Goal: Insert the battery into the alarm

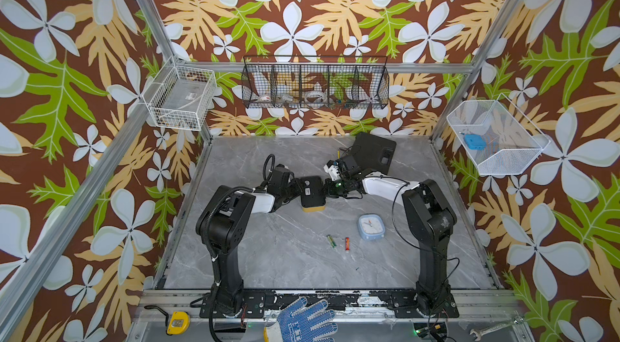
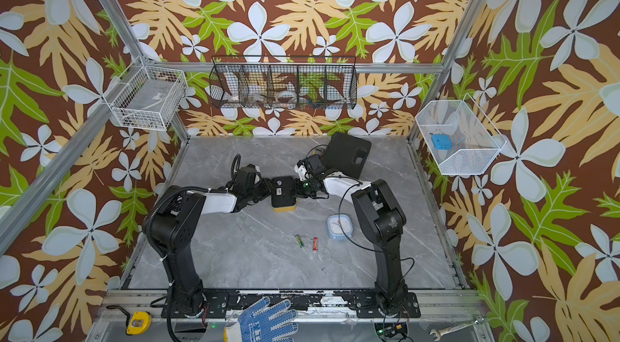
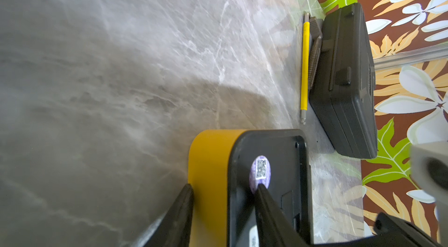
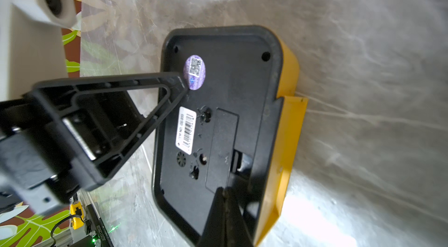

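Note:
The alarm [image 1: 312, 191], yellow with a black back, lies face down at the table's middle, between the two grippers. In the left wrist view my left gripper is part open, one finger beside the yellow side, the other at the black back. In the right wrist view my right gripper is shut at the back's right edge beside the battery cover [image 4: 221, 149], nothing visible between its fingers. A green battery [image 1: 331, 240] and a red battery [image 1: 347, 243] lie on the table in front.
A blue clock [image 1: 371, 226] lies front right of the alarm. A black case [image 1: 373, 148] stands behind the right gripper, with a yellow-handled tool [image 3: 304, 65] beside it. Baskets hang on the frame. The front left of the table is clear.

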